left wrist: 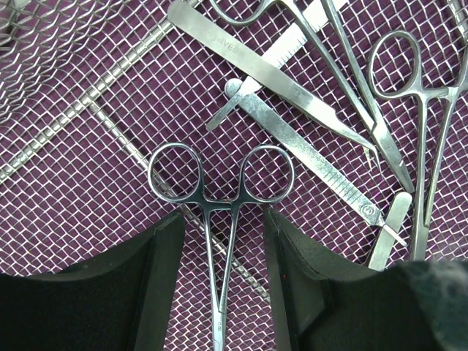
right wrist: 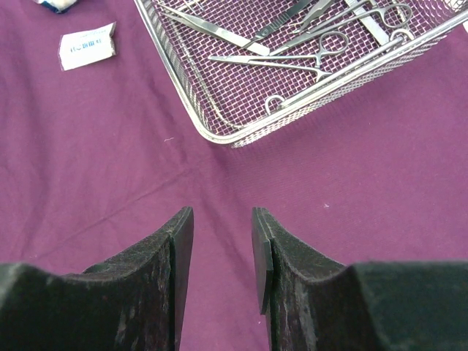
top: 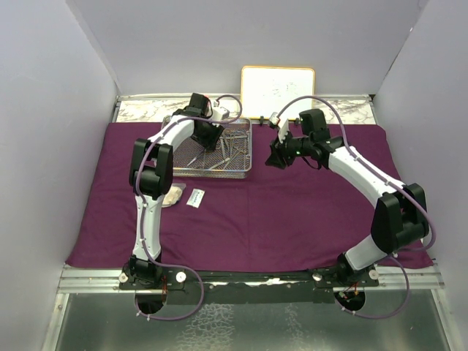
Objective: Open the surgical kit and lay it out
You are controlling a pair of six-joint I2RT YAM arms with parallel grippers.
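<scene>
The wire instrument tray (top: pixel 246 168) sits on the purple cloth (top: pixel 307 219), holding forceps, scissors and hemostats. My left gripper is open over a hemostat (left wrist: pixel 234 205) lying in the tray; in the left wrist view the hemostat's rings and shanks show between and beyond the fingers. Tweezers (left wrist: pixel 256 66) and other instruments lie just beyond it. My right gripper is open over bare cloth to the right of the tray, with nothing between its fingers.
A small labelled packet (top: pixel 195 197) and a bagged item (top: pixel 172 194) lie in front of the tray. A white board (top: pixel 278 84) stands at the back. The front and right of the cloth are otherwise clear.
</scene>
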